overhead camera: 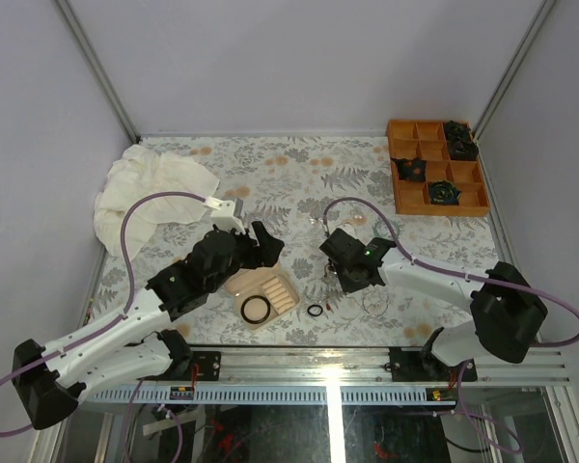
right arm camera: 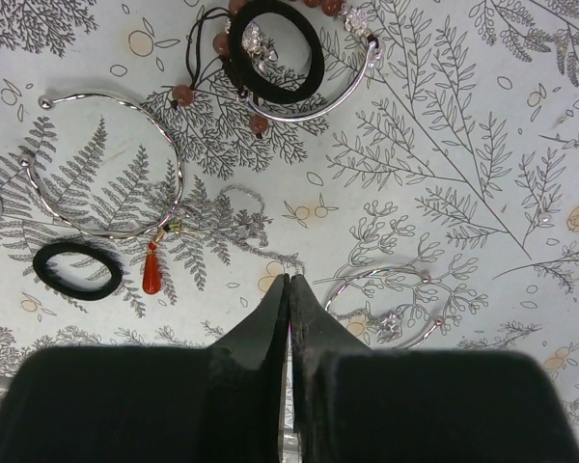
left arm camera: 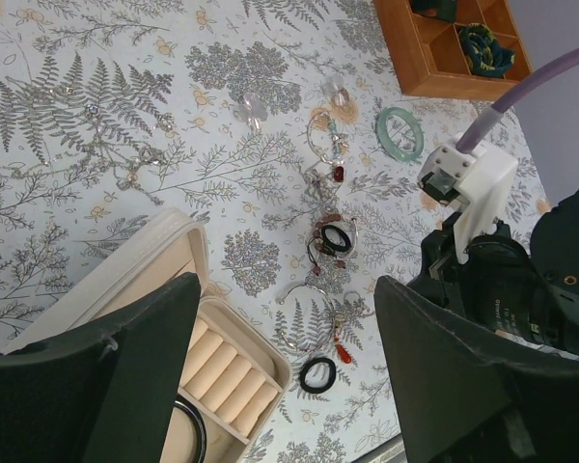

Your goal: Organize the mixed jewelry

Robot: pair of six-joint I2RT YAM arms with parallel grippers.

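In the right wrist view my right gripper is shut, its fingertips pressed together with nothing between them. The thin silver chain necklace lies on the patterned cloth just beyond the tips, outside the fingers. Left of it rests a silver open bangle with a red drop pendant, and a black hair tie. Another bangle lies to the right of the fingertips. My left gripper stands open over the beige jewelry box, its fingers wide apart and empty.
A wooden compartment tray stands at the back right, some compartments holding dark items. A crumpled white cloth lies at the left. More chains and a green bangle are spread on the table. The cloth's back middle is mostly clear.
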